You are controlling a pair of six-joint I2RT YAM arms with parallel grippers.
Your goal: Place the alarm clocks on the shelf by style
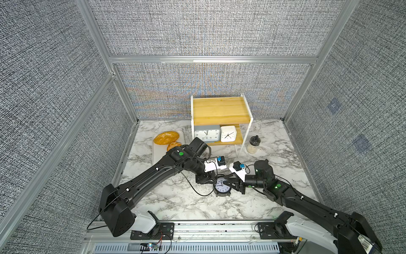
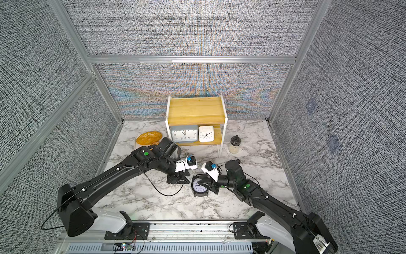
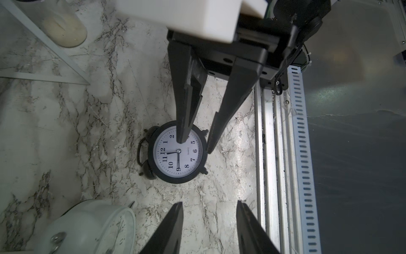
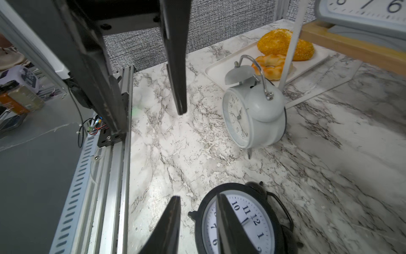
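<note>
The black twin-bell clock lies face up at the front centre. My right gripper is over its face, fingertips a little apart; whether they grip it is unclear. My left gripper is open beside it, nothing between its fingers. A white twin-bell clock stands upright behind, mostly hidden by my left arm in the top views. A grey rectangular clock and a white square clock sit side by side on the shelf's lower board.
A tray with bread stands at back left, a jar right of the shelf. The upper board is empty. The front of the table is fairly clear.
</note>
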